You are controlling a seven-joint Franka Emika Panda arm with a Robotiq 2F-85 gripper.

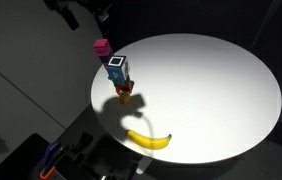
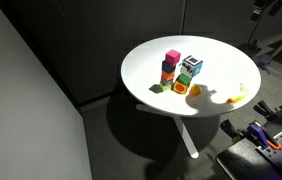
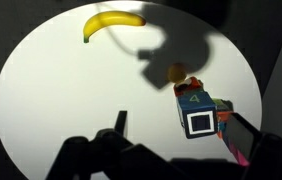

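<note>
My gripper hangs above the white round table, its fingers wide apart and holding nothing. In the wrist view a patterned cube [image 3: 196,113] lies below the gap, towards the right finger. A small orange ball [image 1: 125,98] rests in front of the block cluster. Behind the patterned cube rises a stack topped by a pink block [image 2: 172,57], with blue and red blocks under it. A green block [image 2: 186,78] sits beneath the patterned cube. Off by itself, a yellow banana [image 1: 149,140] lies at the near edge. The right finger partly hides the stack in the wrist view.
Most of the white table [image 1: 201,95] is bare, especially on the right in exterior view 1. The tall stack stands close to the table's left edge there. The arm's shadow falls across the ball and the tabletop beside it.
</note>
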